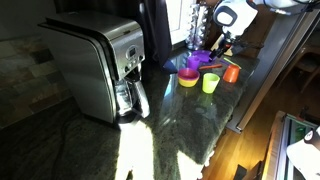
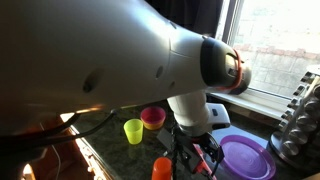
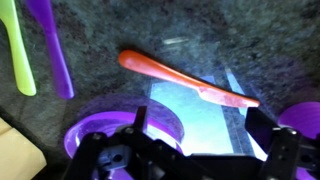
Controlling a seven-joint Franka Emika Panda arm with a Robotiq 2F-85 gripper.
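My gripper stands open above the dark counter, with nothing between its fingertips. A red-orange knife lies on the counter just ahead of the fingers in the wrist view, slanting down to the right. Off to the left are a purple knife and a yellow-green knife. From outside, the gripper hangs beside a round purple plate, partly covering the red knife.
An orange cup, a green cup, stacked bowls and a purple cup stand close by. A coffee maker occupies the counter's other end. Bare counter lies between.
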